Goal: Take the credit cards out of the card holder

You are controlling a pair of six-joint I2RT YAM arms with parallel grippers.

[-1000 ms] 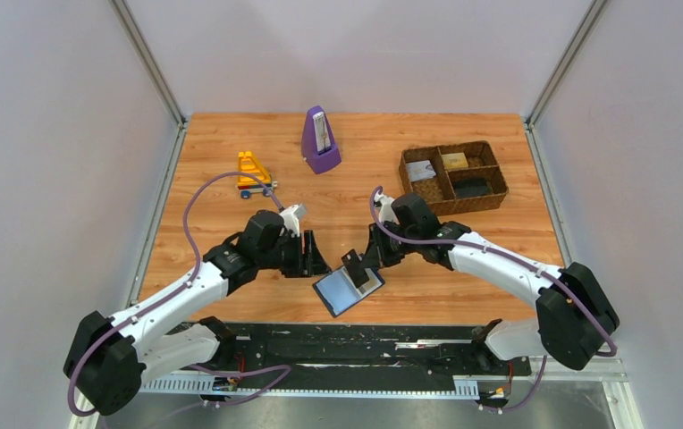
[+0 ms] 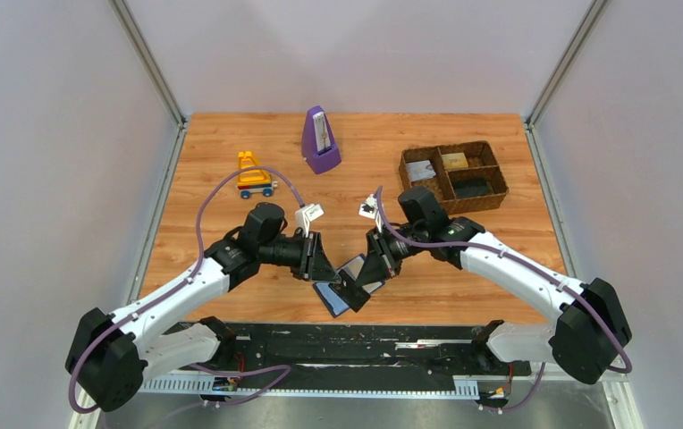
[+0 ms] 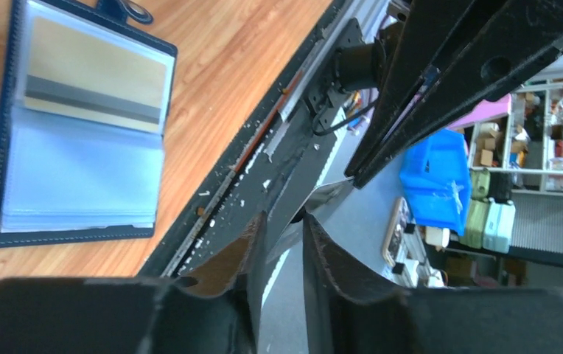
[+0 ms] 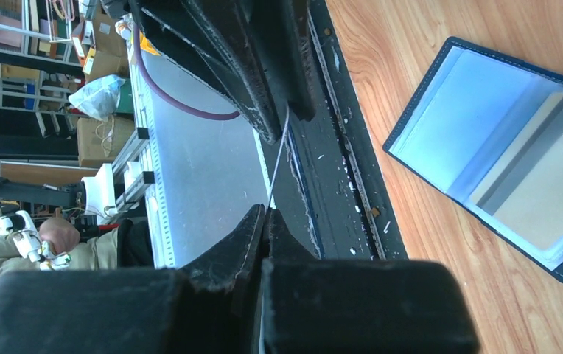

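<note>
A dark card (image 2: 353, 295) is held in the air between my grippers, over the open card holder (image 3: 79, 166), which lies on the wood with clear sleeves and a beige panel. My right gripper is shut on the card, seen edge-on as a thin line in the right wrist view. My left gripper (image 2: 327, 275) is at the card's other side; in the left wrist view its fingertips are close around the card's edge, and whether they grip it is unclear.
A purple metronome (image 2: 321, 143) and yellow toy (image 2: 250, 177) stand behind. A divided basket (image 2: 454, 179) sits back right. The table's front edge is just below the holder.
The card has moved toward the front, off from above the holder's middle. My left gripper has moved right toward it; the right gripper has risen slightly.
</note>
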